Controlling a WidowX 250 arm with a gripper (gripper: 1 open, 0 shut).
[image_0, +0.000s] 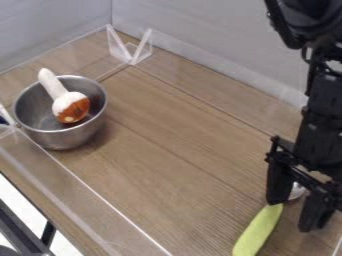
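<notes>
My black gripper is low at the right edge of the view, its fingers apart, over the table just beside the upper end of a long yellow-green object. A small white object is partly hidden behind the fingers; whether they touch it is unclear.
A metal bowl at the left holds a white-handled item with an orange and white head. White clips stand by the back wall. The middle of the wooden table is clear.
</notes>
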